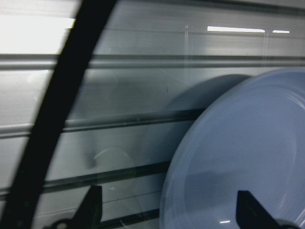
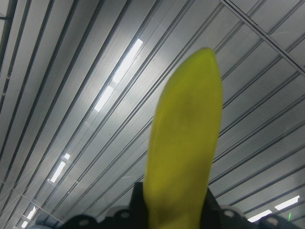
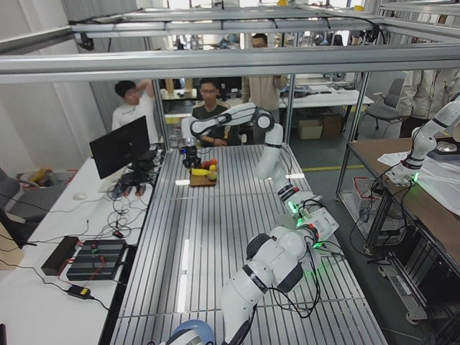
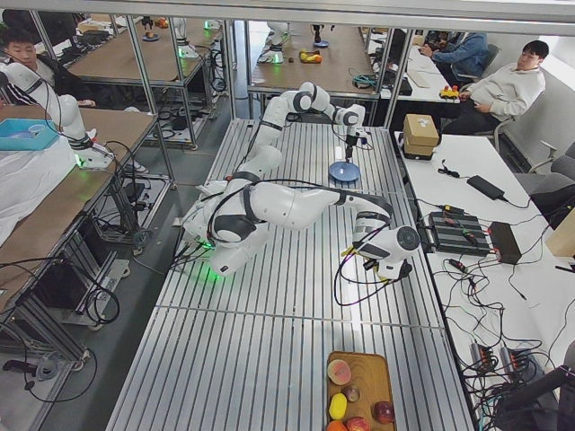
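In the left wrist view, my left gripper stands open over the near rim of a blue plate (image 1: 238, 143), its fingers apart. The camera right view shows that gripper (image 4: 350, 144) just above the plate (image 4: 344, 172). My right gripper is shut on a yellow banana (image 2: 183, 133), which points upward in its wrist view over bare slatted table. In the camera left view the right gripper (image 3: 190, 162) is at the far end, near a wooden tray of fruit; in the camera right view its arm partly hides the banana.
The wooden tray (image 4: 337, 423) holds several fruits on the slatted table (image 4: 234, 359). Open table lies between tray and plate. A monitor (image 3: 118, 147), cables and black boxes line the adjoining white desk (image 3: 86, 309). Aluminium posts and beams frame the workspace.
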